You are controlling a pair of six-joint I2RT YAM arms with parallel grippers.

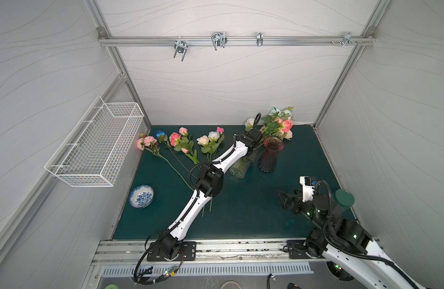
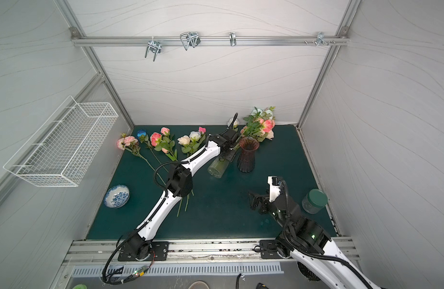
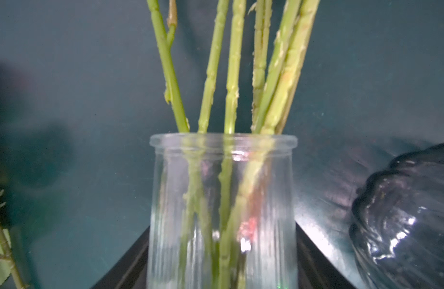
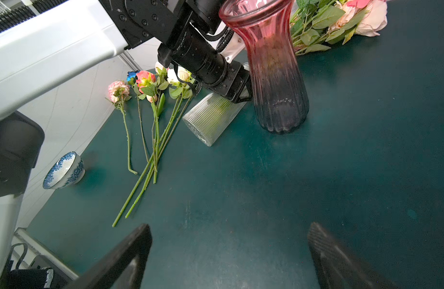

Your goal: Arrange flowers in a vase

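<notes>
A clear ribbed vase (image 4: 213, 119) with several green stems (image 3: 233, 72) in it leans on the table; its base shows left of the dark red vase (image 4: 279, 77). My left gripper (image 1: 251, 155) is around the clear vase's upper part. In the left wrist view one finger (image 3: 130, 265) lies close along each side of the glass, but whether they press on it I cannot tell. Beyond the red vase lies a bunch of pink and white flowers (image 1: 283, 124). More loose flowers (image 1: 183, 139) lie to the left. My right gripper stands open and empty over bare table.
A blue-and-white bowl (image 1: 141, 196) is at the left edge, below a white wire basket (image 1: 104, 144) on the wall. A green-lidded jar (image 2: 314, 200) stands at the right, beside my right arm. The front middle of the table is clear.
</notes>
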